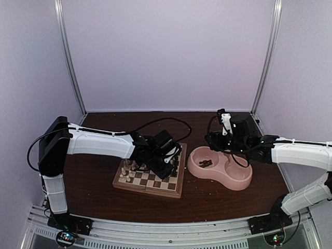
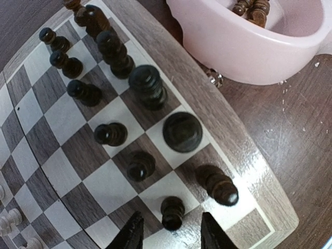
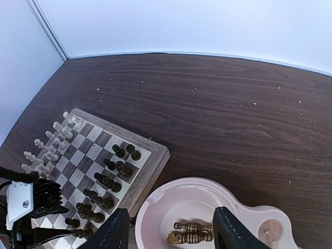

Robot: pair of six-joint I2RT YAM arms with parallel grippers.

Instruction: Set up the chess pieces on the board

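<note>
The chessboard (image 1: 151,182) lies under my left arm, with white pieces along its left side and dark pieces along its right. In the left wrist view my left gripper is open, its fingers to either side of a dark pawn (image 2: 172,211) with gaps showing. This pawn stands near the board's corner, beside another dark piece (image 2: 218,187). At the pink bowl, my right gripper stands open with nothing between its fingers. Dark pieces (image 3: 190,238) lie on their sides in the bowl's larger hollow.
The two-part pink bowl (image 3: 155,201) sits close to the board's right edge. White pieces (image 3: 52,152) stand in rows on the left side of the board in the right wrist view. Bare dark table (image 3: 207,119) stretches behind the board and bowl.
</note>
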